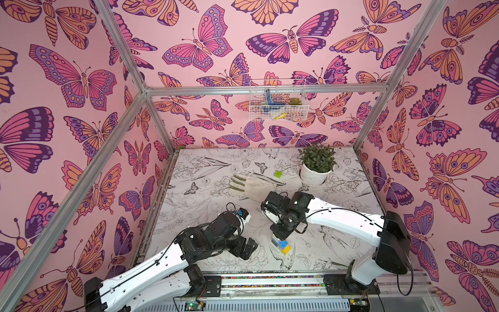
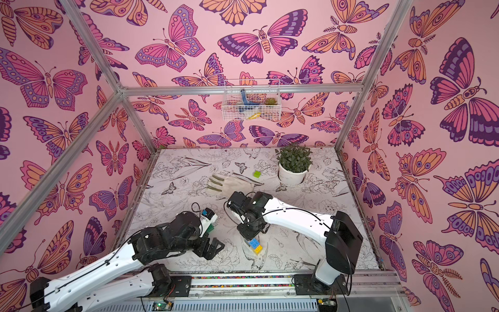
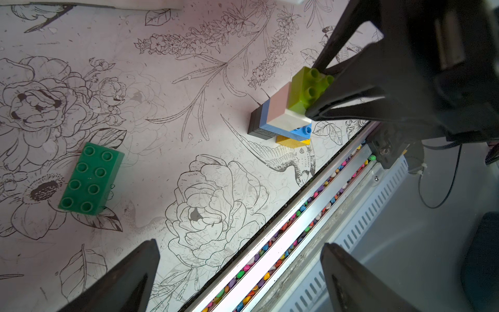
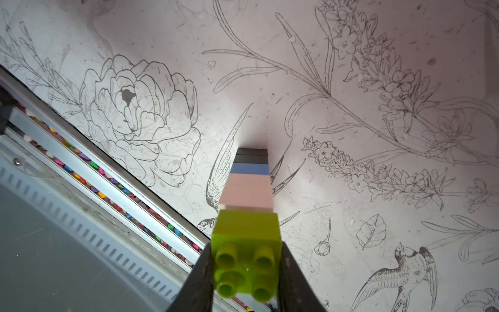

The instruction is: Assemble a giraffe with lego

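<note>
A small brick stack stands near the table's front edge: black bricks (image 3: pixel 260 123) at the bottom with a yellow brick (image 3: pixel 293 141) beside them, a blue brick on top of them, then a pale pinkish-white brick (image 3: pixel 280 110). A lime green brick (image 4: pixel 246 231) sits against the top of the pale brick; whether it is pressed fully down I cannot tell. My right gripper is shut on this lime brick by its sides. Left of the stack, my left gripper stands open and empty above the table. A dark green brick (image 3: pixel 93 176) lies flat, apart from the stack.
Farther back lie a pale glove (image 1: pixel 252 187) and a loose lime piece (image 1: pixel 278 174). A potted plant (image 1: pixel 314 171) stands at the back right. The front rail (image 3: pixel 291 228) runs close to the stack. The table's left side is clear.
</note>
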